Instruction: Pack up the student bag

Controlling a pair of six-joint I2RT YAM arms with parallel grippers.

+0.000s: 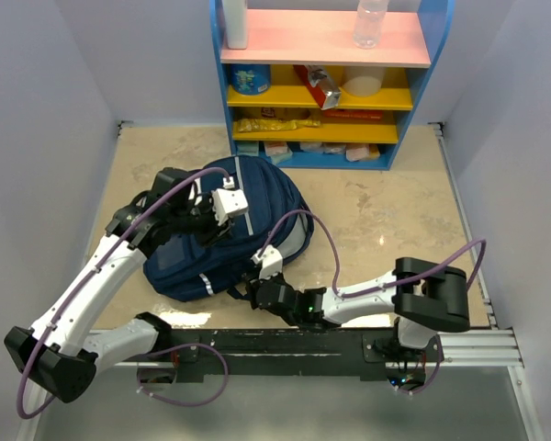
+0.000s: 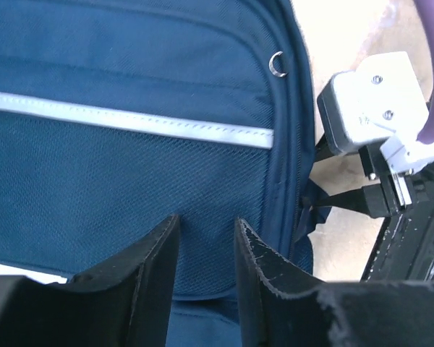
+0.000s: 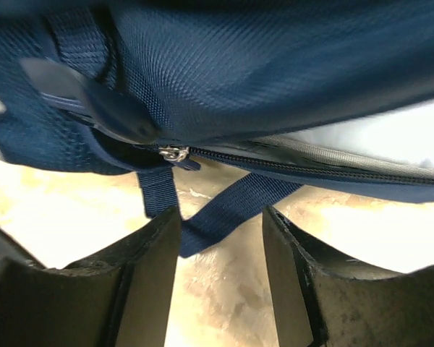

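Observation:
A dark blue student bag (image 1: 222,271) lies flat on the floor, with its grey-white lining open at the right end. Over the middle of the bag hangs my left gripper (image 1: 209,239); in the left wrist view its fingers (image 2: 159,253) are apart, with blue fabric and a white strip below, and my right gripper at the right. At the bag's front right edge is my right gripper, open and empty. Ahead of its fingertips the right wrist view shows a zipper pull (image 3: 177,155) at the end of the zip, and a loose navy strap (image 3: 235,210) lies on the floor.
A blue-sided shelf (image 1: 331,23) stands at the back, holding a clear bottle (image 1: 370,23), a blue tub (image 1: 251,79), a red box (image 1: 318,86) and yellow packets (image 1: 277,125). Bare floor (image 1: 386,211) extends to the right of the bag.

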